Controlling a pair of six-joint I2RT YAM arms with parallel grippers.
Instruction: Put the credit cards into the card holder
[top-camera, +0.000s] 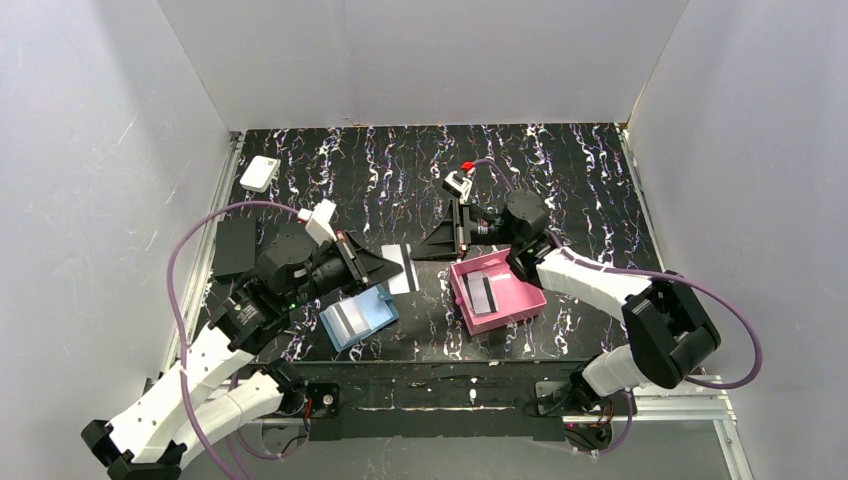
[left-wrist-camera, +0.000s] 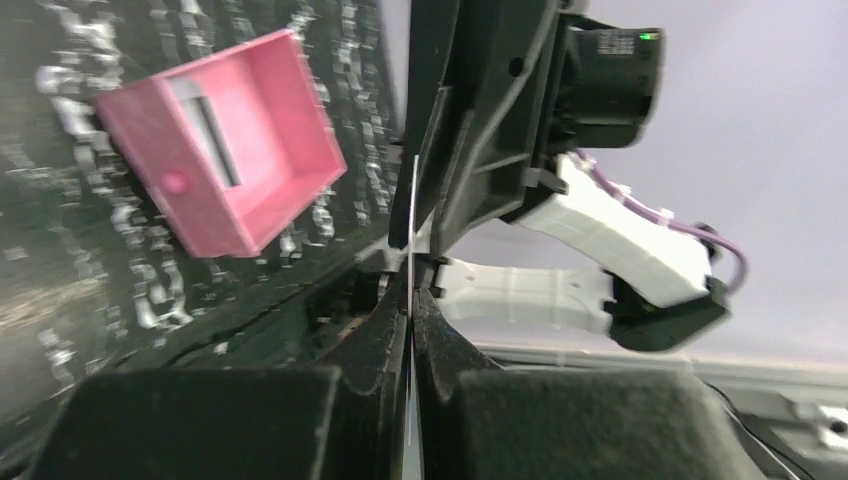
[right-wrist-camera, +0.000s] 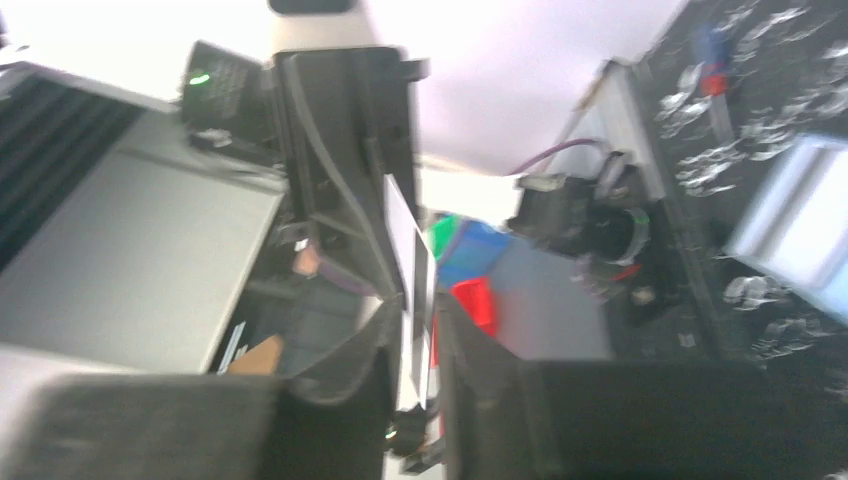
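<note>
A white card with a dark stripe (top-camera: 403, 284) is held roughly flat above the table, between the two grippers. My left gripper (top-camera: 399, 267) is shut on it; in the left wrist view the card is a thin line between the fingers. At the card's other side, my right gripper is slightly open, its fingertips a little apart around the card; blur hides any contact. The blue card holder (top-camera: 380, 309) lies below the left gripper, a white, grey-striped area showing in it. Inside the pink box (top-camera: 519, 288) lies another striped card (top-camera: 479, 292).
A white box (top-camera: 260, 174) and a dark block (top-camera: 235, 247) stand at the left of the table. A screwdriver (right-wrist-camera: 713, 82) shows in the right wrist view. The back of the table is clear but for the white box at the left.
</note>
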